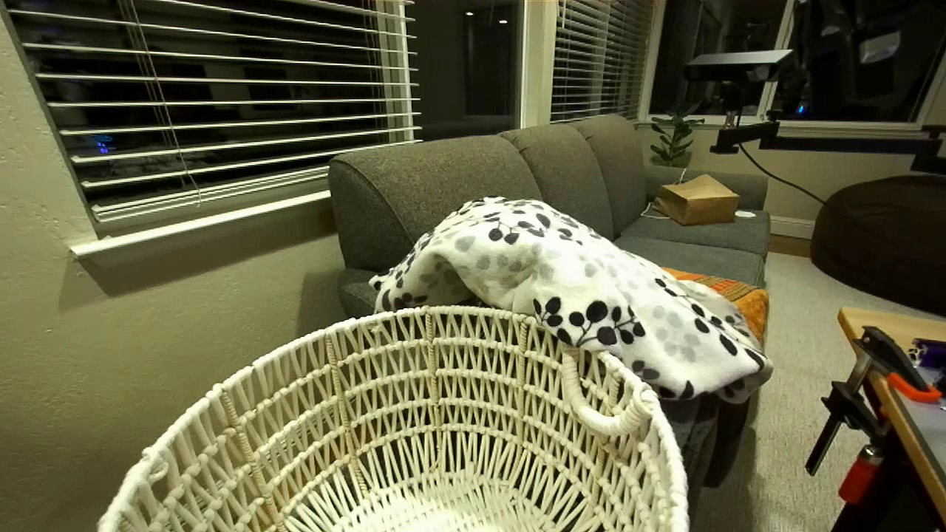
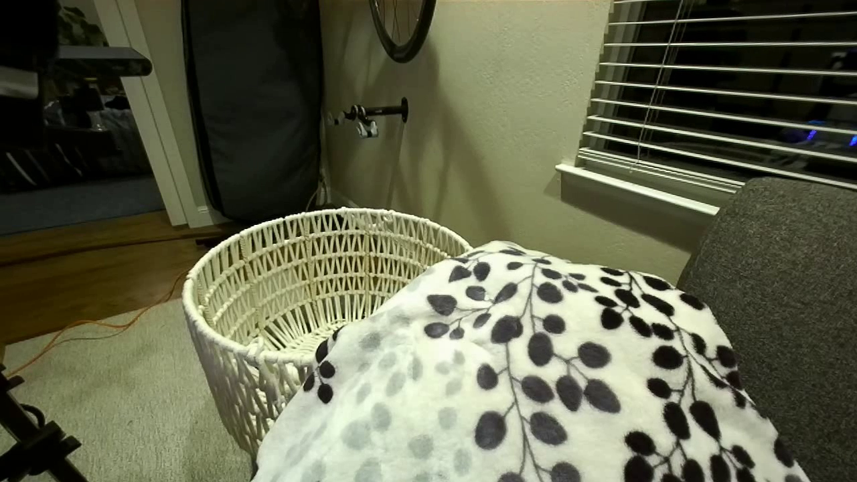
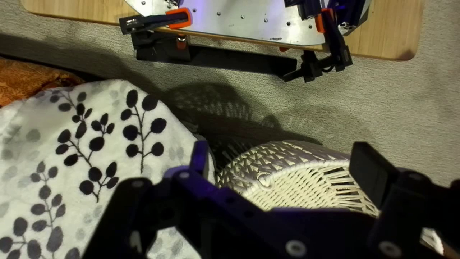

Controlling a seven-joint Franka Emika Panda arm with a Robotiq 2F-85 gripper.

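A white fleece blanket with black and grey leaf sprigs lies heaped over the near end of the couch, partly draped at the rim of the basket. The white woven basket stands beside the couch, and what shows of its inside is bare. In exterior view 2 the blanket fills the foreground and covers part of the basket. Seen from the wrist, my gripper is open above both, its left finger over the blanket and its right over the basket. Nothing is between the fingers.
The grey couch runs along the windows, with an orange cloth and a paper bag on it. A wooden table edge with clamps lies across the carpet. Open carpet lies beside the basket.
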